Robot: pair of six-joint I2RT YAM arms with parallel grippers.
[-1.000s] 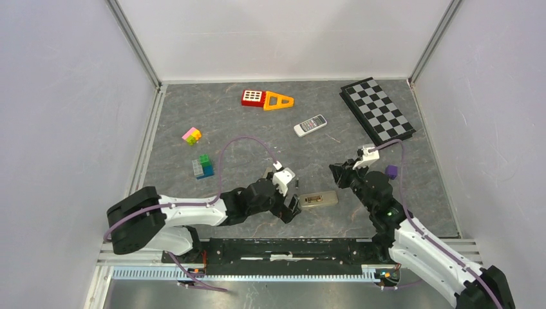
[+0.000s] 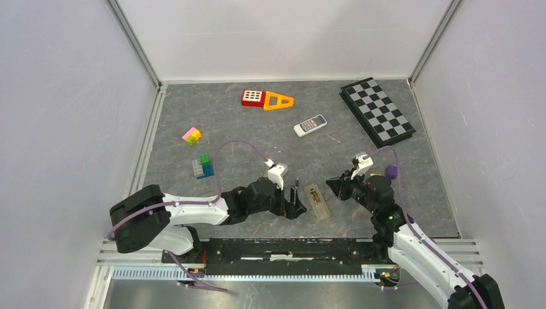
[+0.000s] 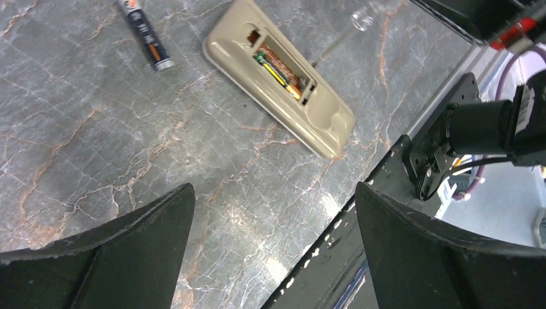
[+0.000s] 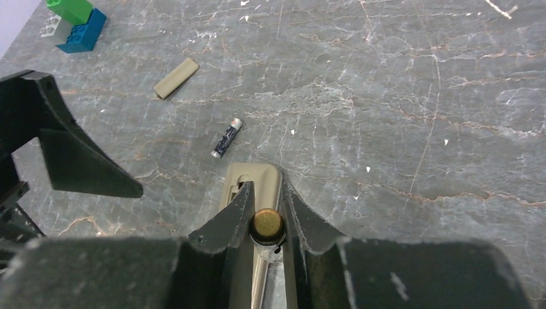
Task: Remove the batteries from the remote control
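Note:
A beige remote [image 2: 317,201] lies back up and slanted between my two arms. Its uncovered battery bay shows a green-and-yellow battery [image 3: 281,78] beside a copper-brown one. One loose dark battery [image 3: 145,34] rests on the table off the remote's end. My left gripper is open beside the remote, nothing between its fingers. Shut on a thin tool with a clear handle and round brown end [image 4: 268,225], my right gripper is over the remote. The tool's shaft [image 3: 333,46] reaches the bay's edge; whether its tip touches a battery is unclear.
The loose battery cover [image 4: 176,78] lies apart on the table. Farther back are a white remote [image 2: 310,125], a red-and-yellow toy [image 2: 267,100] and a checkered board [image 2: 378,111]. Toy blocks [image 2: 203,167] stand at left. The table's middle is largely free.
The beige remote has swung from lying crosswise to a steep slant. My right gripper has shifted slightly towards the front left. The left gripper has moved slightly, its fingers close to the remote.

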